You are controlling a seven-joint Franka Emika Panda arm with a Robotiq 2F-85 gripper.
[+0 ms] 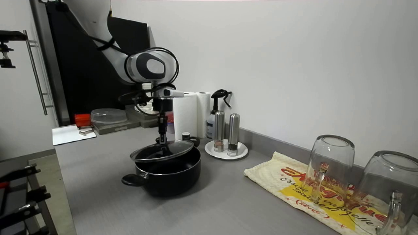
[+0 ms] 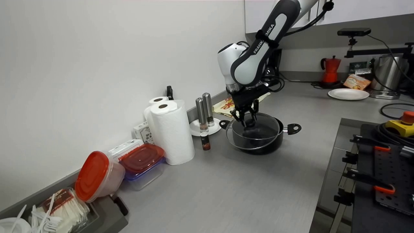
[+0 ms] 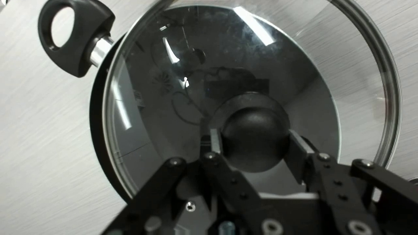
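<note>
A black pot [image 1: 168,183] with two black handles stands on the grey counter. Its glass lid [image 1: 147,154] lies tilted and off-centre over it, leaving part of the opening bare toward the viewer in exterior view 1. My gripper is shut on the lid's round black knob [image 3: 254,137], a finger on either side. In exterior view 2 the lid [image 2: 254,134] overhangs the pot's left side. Whether the lid's edge rests on the pot rim is hard to tell.
A white plate [image 1: 241,154] with two tall mills [image 1: 233,133] stands near the pot by the wall. Paper towel rolls [image 2: 170,132] and a small spice jar [image 2: 204,141] are close too. Glass mugs [image 1: 329,168] stand on a cloth [image 1: 274,172]. The front counter is clear.
</note>
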